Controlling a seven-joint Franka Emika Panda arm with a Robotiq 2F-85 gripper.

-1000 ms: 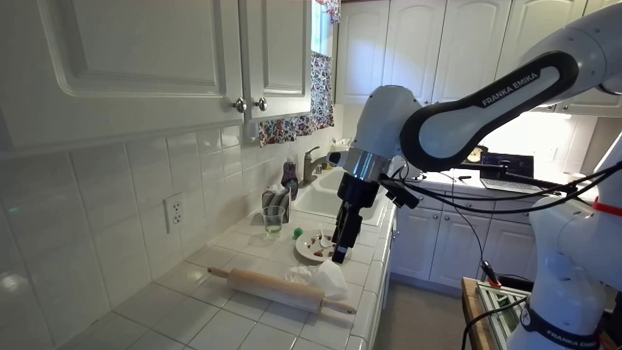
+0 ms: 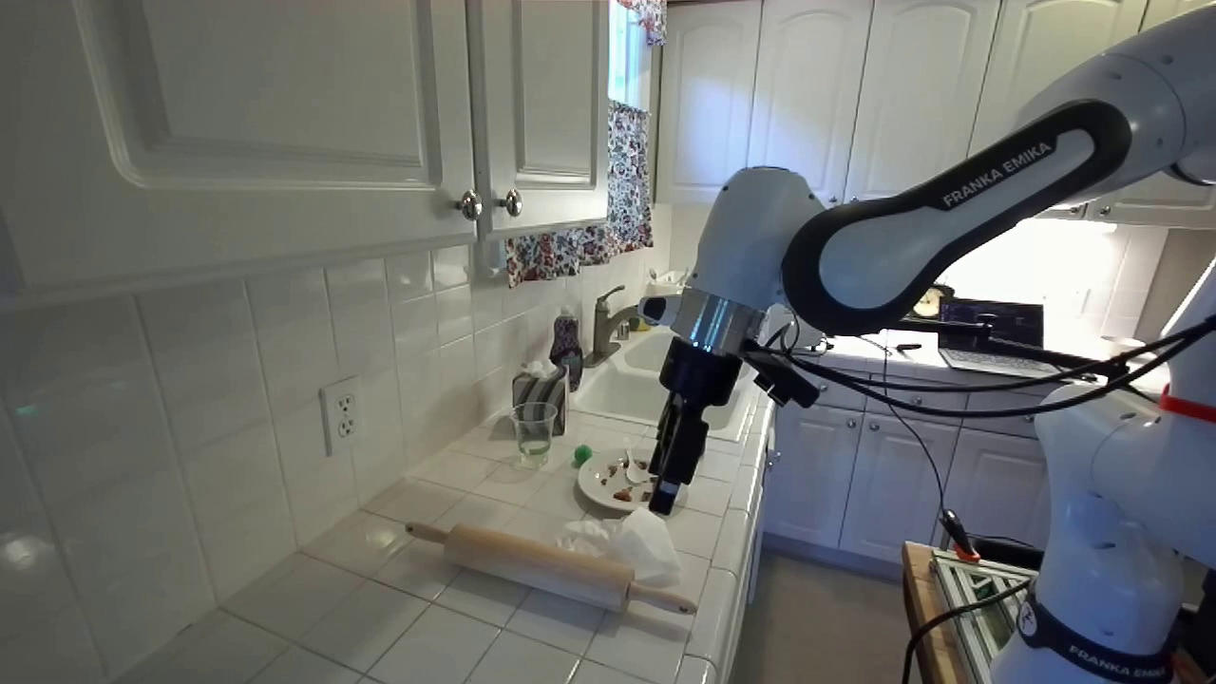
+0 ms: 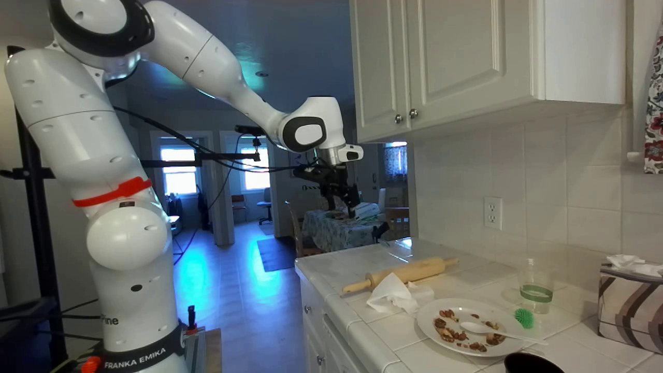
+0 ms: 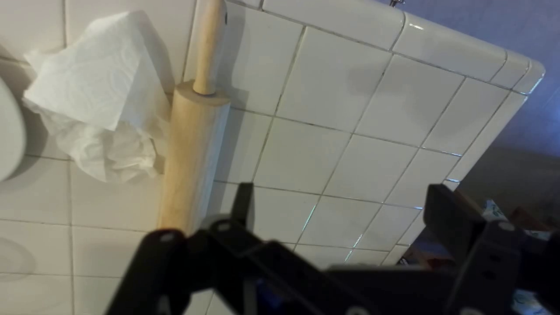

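Observation:
My gripper is open above the white tiled counter, its two dark fingers wide apart and nothing between them. In the wrist view a wooden rolling pin [image 4: 191, 157] lies to the left of the fingers, its lower end hidden behind the gripper. Beside it rests a crumpled white paper towel [image 4: 99, 89]. A white plate [image 3: 429, 323] holds brown scraps and a white plastic spoon [image 3: 497, 331]. Near the plate are a small green spiky ball [image 3: 523, 318] and a clear cup [image 3: 535, 292] with a green band.
A striped tissue box [image 3: 631, 311] stands by the wall, with the sink [image 2: 627, 382] beyond it. A dark round-rimmed object [image 3: 531, 363] shows at the bottom edge. Bare tiles [image 4: 330, 162] extend beside the rolling pin to the counter's edge. Cabinets [image 2: 308, 125] hang above.

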